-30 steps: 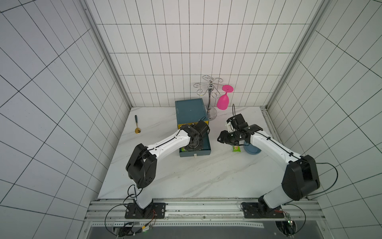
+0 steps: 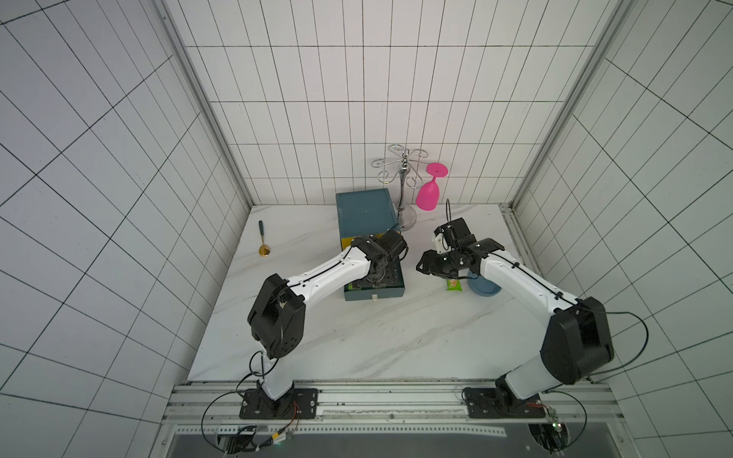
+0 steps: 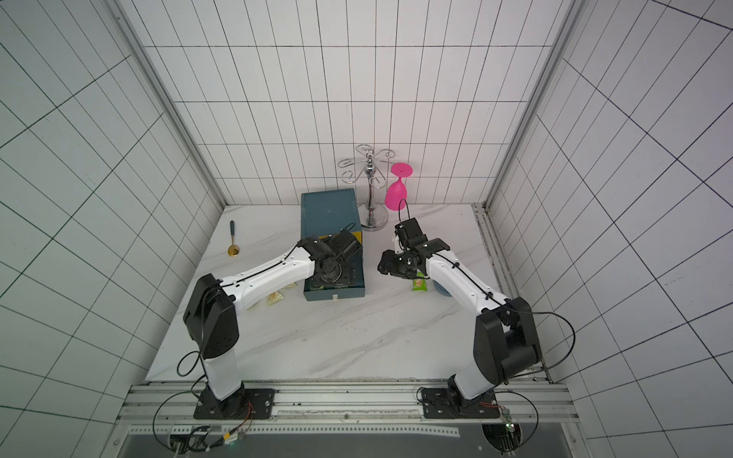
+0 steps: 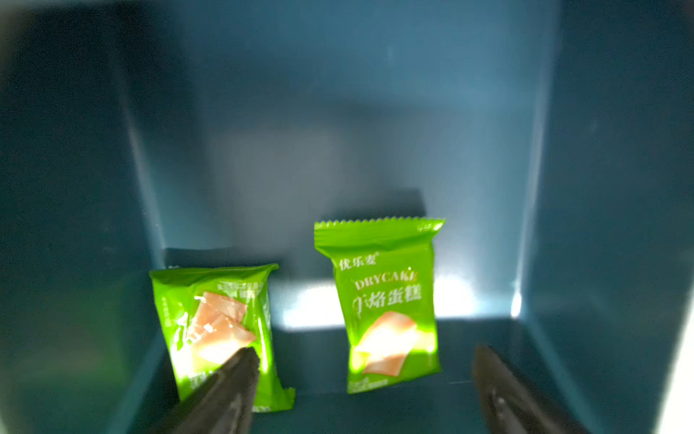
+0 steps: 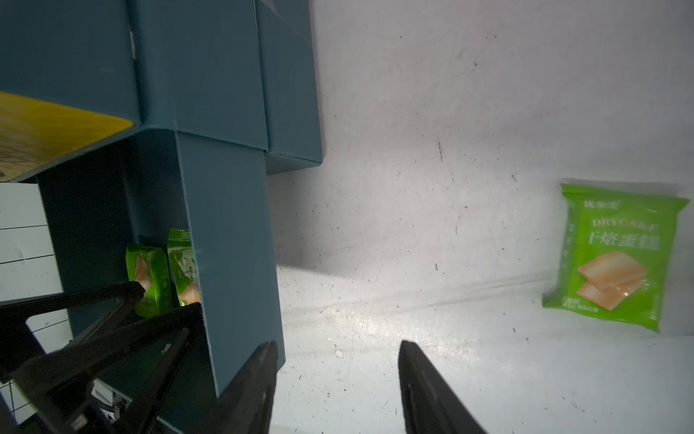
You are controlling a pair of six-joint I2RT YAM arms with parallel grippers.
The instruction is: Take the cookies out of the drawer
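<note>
Inside the blue open drawer (image 4: 347, 159), two green cookie packets (image 4: 386, 296) (image 4: 180, 303) lie side by side in the left wrist view. My left gripper is open over them, with the right-hand packet between and beyond its blurred fingertips. In the top views the left arm's wrist covers much of the drawer. A further green packet (image 5: 614, 256) lies on the table to the right of the drawer. My right gripper hangs open over bare table beside the drawer, holding nothing.
A blue plate (image 2: 486, 287) is at the right, partly under the right arm. A metal stand (image 2: 403, 183) with a pink goblet (image 2: 427, 194) stands at the back. A spoon (image 2: 263, 248) lies at the left. The front of the table is clear.
My left arm has shifted a little to the right over the drawer compared with about a second ago. The right arm is unchanged.
</note>
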